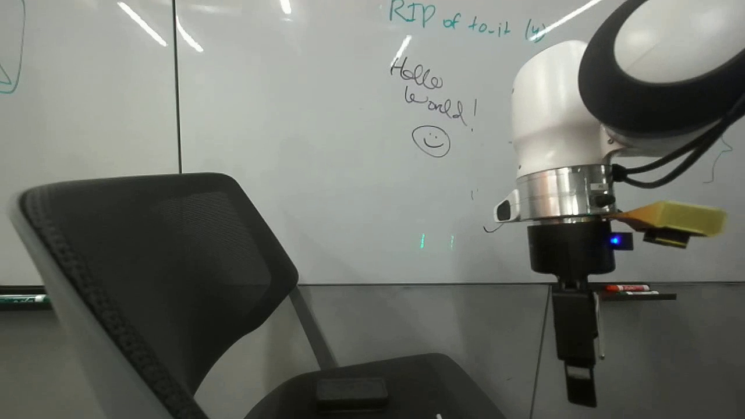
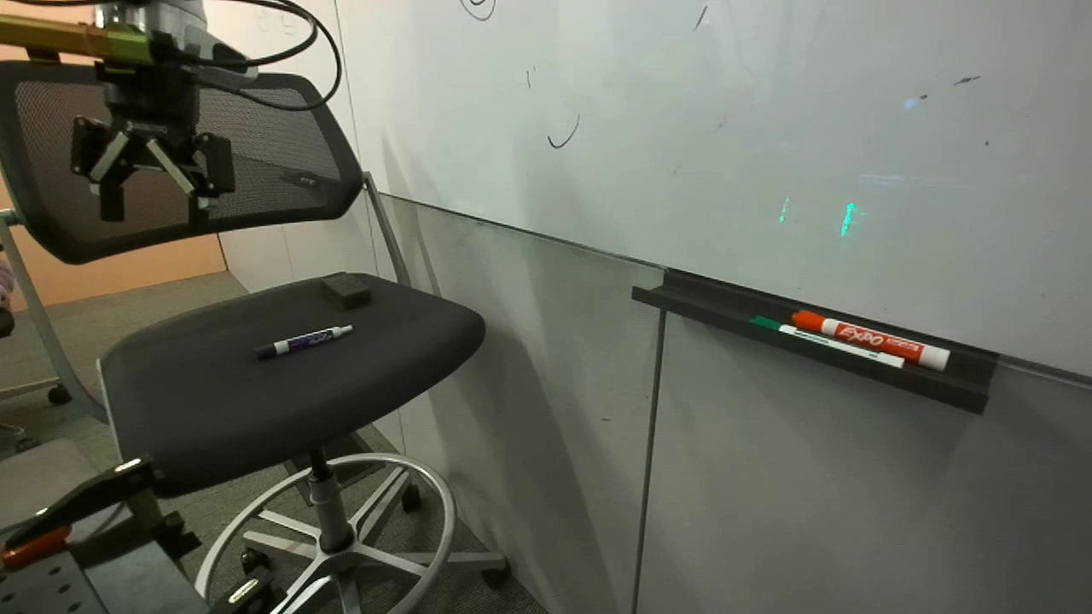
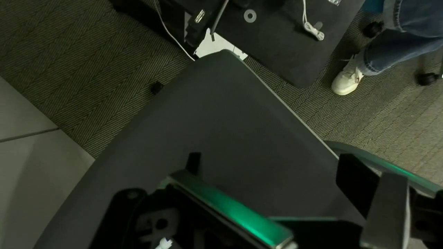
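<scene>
My gripper (image 2: 154,211) hangs pointing down with its two fingers apart and nothing between them. In exterior view 2 it appears in front of the chair's mesh backrest, higher than the seat. A purple marker with a white end (image 2: 304,342) lies on the dark chair seat (image 2: 389,353), and a black eraser (image 2: 345,291) rests behind it. From the wrist view, bare seat (image 3: 245,128) shows between and beyond the fingers; neither the eraser nor the whole marker can be made out there. The whiteboard (image 1: 335,139) carries "Hello World!" and a smiley face.
A tray (image 2: 655,297) under the whiteboard holds a red marker (image 2: 870,339) and a green-capped white one (image 2: 839,346). The backrest (image 1: 160,265) rises beside the seat. Someone's leg and white shoe (image 3: 346,81) are on the floor past the seat's edge.
</scene>
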